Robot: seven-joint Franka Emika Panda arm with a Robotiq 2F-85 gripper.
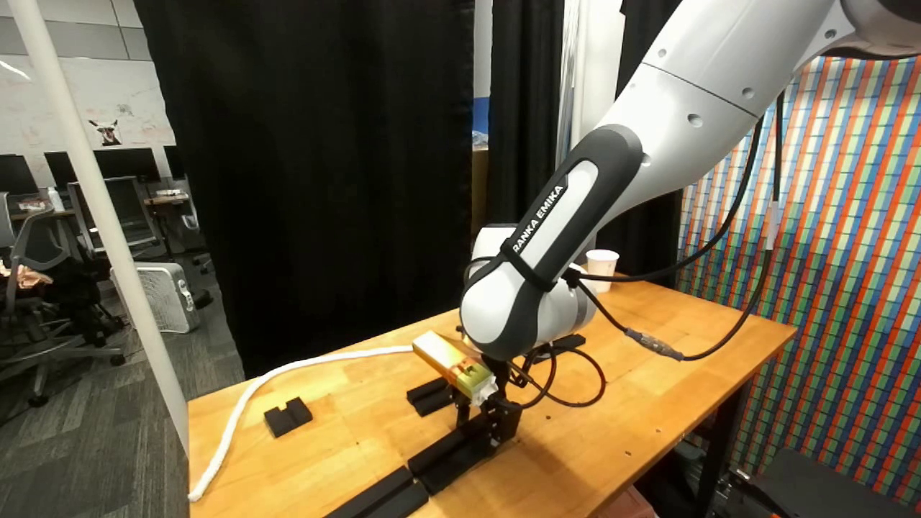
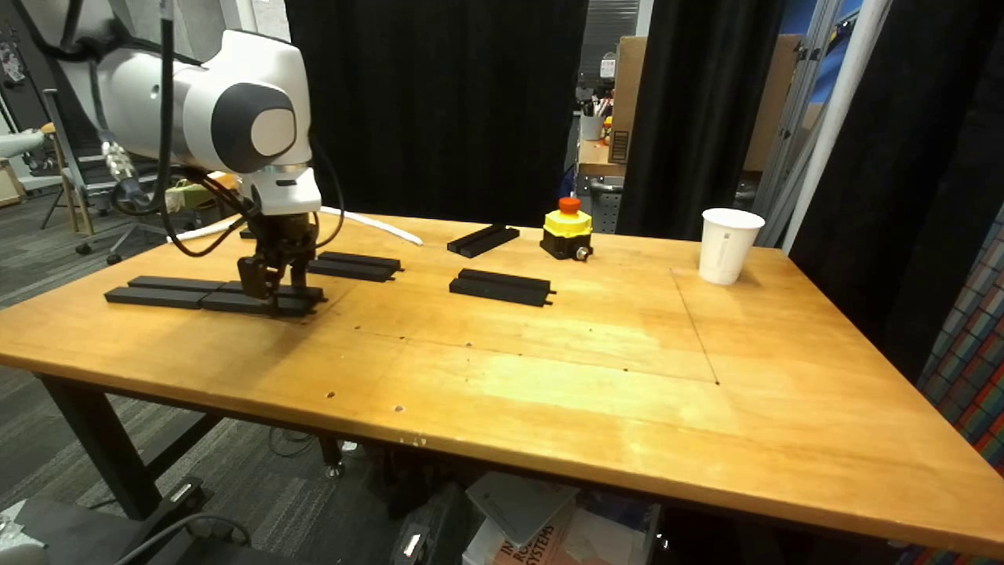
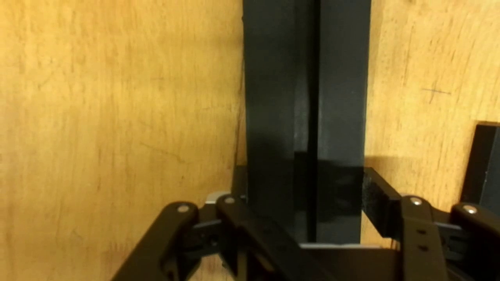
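A grooved black track piece [image 3: 342, 107] runs up the middle of the wrist view. My gripper is shut on it, one finger [image 3: 377, 196] against its right side and the other at its left. In exterior view 1 this held piece [image 1: 442, 455] lies low on the table, its near end meeting a second black track piece [image 1: 371, 499] in line with it. From exterior view 2, the second piece [image 2: 155, 297] joins the held one at the left; a small seam shows between them. Part of the held piece is hidden behind the fingers.
Other black track pieces [image 2: 355, 267] [image 2: 499, 289] [image 2: 482, 241] lie farther back, and a short notched one [image 1: 287, 417] sits apart. A yellow emergency stop [image 2: 567, 231], a paper cup [image 2: 729, 246] and a white cord [image 1: 250, 397] are also on the table. Its right front is clear.
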